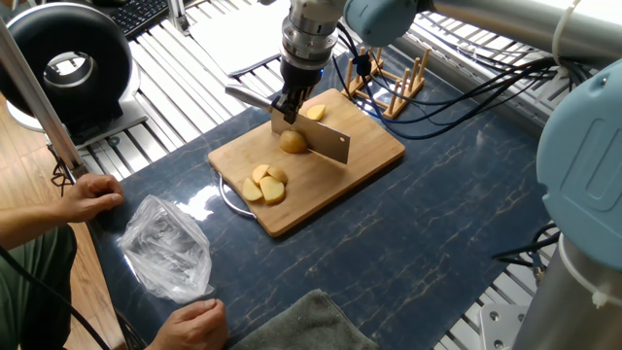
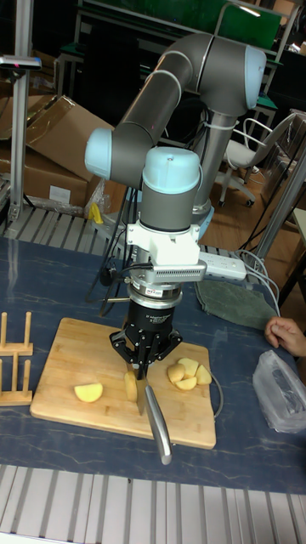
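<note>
My gripper is shut on a cleaver near its handle end, and the blade stands on edge over the wooden cutting board. Close against the near side of the blade sits a potato piece. Beyond the blade lies a cut potato slice; it shows in the other view as a half-round slice. Several potato chunks are grouped toward the board's near left end. In the other view the knife handle points out past the board's edge. Whether the blade touches the board is hard to tell.
A wooden peg rack stands behind the board. A clear plastic bag lies at the left, with a person's hands near it. A grey cloth is at the front edge. The dark table is free on the right.
</note>
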